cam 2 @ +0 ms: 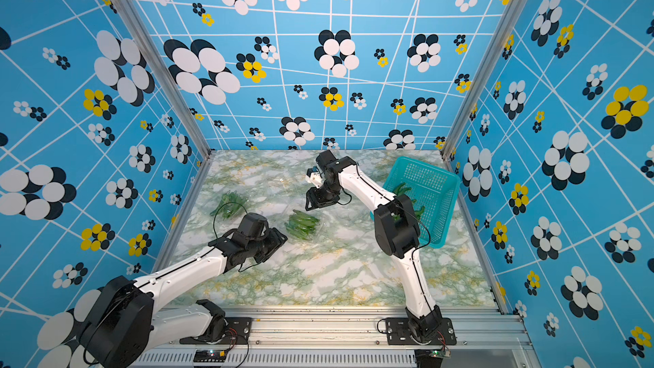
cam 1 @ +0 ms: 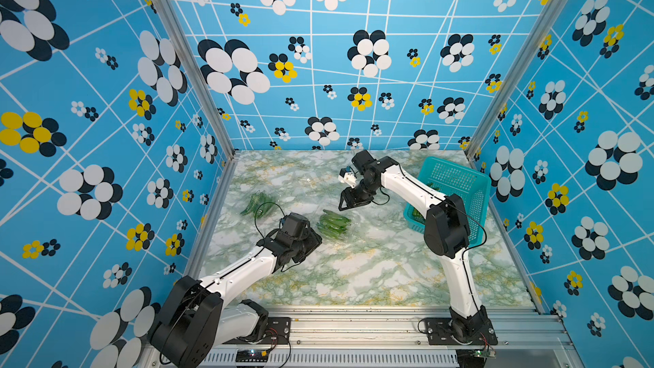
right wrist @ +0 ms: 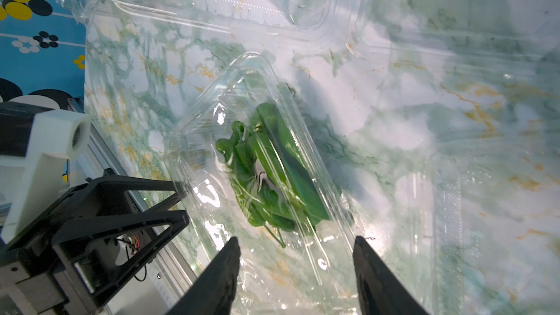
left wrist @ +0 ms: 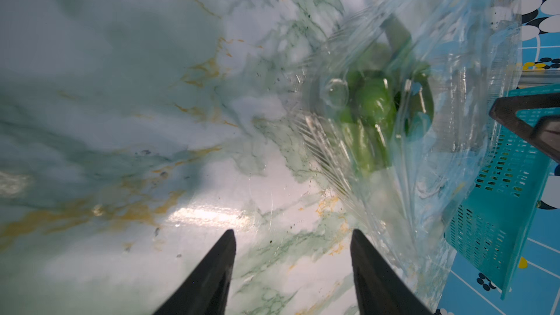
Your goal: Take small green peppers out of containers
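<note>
Green peppers (right wrist: 291, 175) lie in a clear plastic container (right wrist: 250, 64) at the table's middle. My left gripper stands open just to their left and nearer the front, empty between its fingers. In the left wrist view the peppers (left wrist: 376, 105) show through the clear plastic, to the right of the fingers. Behind the pepper container is my right gripper, also open with nothing gripped; in its wrist view the container passes below and between the fingers. A second bunch of peppers (cam 1: 257, 204) sits at the table's left.
A teal basket (cam 1: 457, 178) holding some green peppers (cam 2: 400, 189) stands at the right, partly behind my right arm. Other clear empty-looking plastic (right wrist: 443, 210) lies near the container and is hard to see. The front right table is free.
</note>
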